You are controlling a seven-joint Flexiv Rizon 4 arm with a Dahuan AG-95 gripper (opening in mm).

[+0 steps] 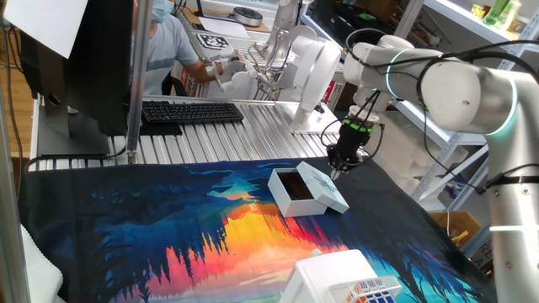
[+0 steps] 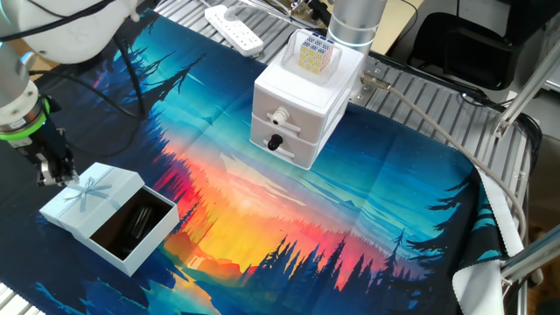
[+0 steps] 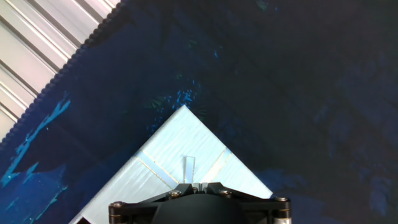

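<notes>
A pale blue gift box (image 2: 136,245) stands on the printed cloth, partly uncovered, its dark inside holding some black thing too hidden to name. Its lid (image 2: 105,203) lies askew over one side, tilted, with a ribbon bow (image 2: 86,191) on top. My gripper (image 1: 334,174) hangs low at the lid's outer side. In the wrist view the fingertips are close together just above the lid (image 3: 180,140), beside a ribbon strip. Nothing clearly shows between them, and whether they touch the ribbon is hidden.
A small white drawer unit (image 2: 293,109) stands on the cloth with a patterned cube (image 2: 315,54) in a clear holder on top. Behind the cloth lie a keyboard (image 1: 192,112) and a power strip (image 2: 234,31). The cloth's middle is free.
</notes>
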